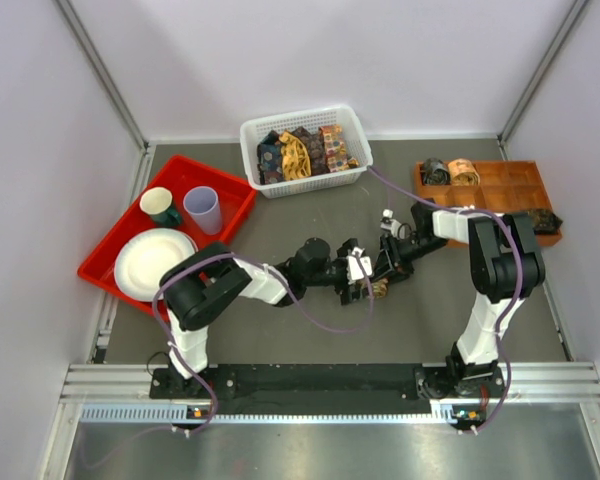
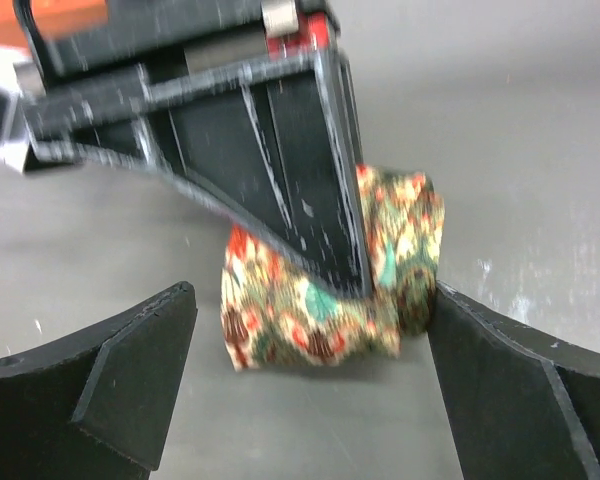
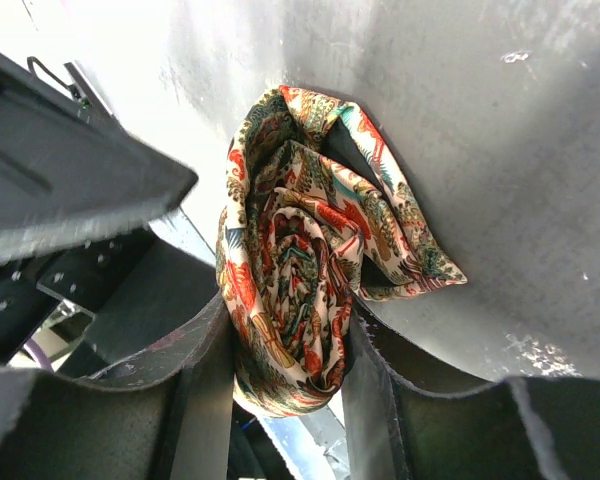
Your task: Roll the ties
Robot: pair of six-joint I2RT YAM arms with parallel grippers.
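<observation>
A floral tie (image 1: 377,289), partly rolled with a folded loose part, sits on the grey table between the grippers. In the left wrist view, my left gripper is open, a finger on either side of the tie (image 2: 300,330), while the other gripper's dark housing covers the tie's upper part. In the right wrist view, my right gripper has its fingertips close around the rolled end of the tie (image 3: 285,260), pressed on it; the loose folded part extends to the right.
A white basket (image 1: 250,135) of folded ties stands at the back. An orange tray (image 1: 500,185) with rolled ties is at the right, a red tray (image 1: 105,265) with dishes at the left. The front middle of the table is clear.
</observation>
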